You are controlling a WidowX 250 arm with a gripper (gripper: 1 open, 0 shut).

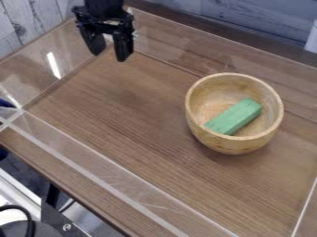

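Note:
My gripper (106, 42) is at the top left, raised over the back of the wooden surface, its dark fingers apart and open with nothing visible between them. A light wooden bowl (201, 130) sits on the right, holding a green block (235, 117). The gripper is well apart from the bowl.
The wooden surface (106, 125) is clear in the middle and front. A dark cable (15, 218) lies at the bottom left. A pale wall runs along the back.

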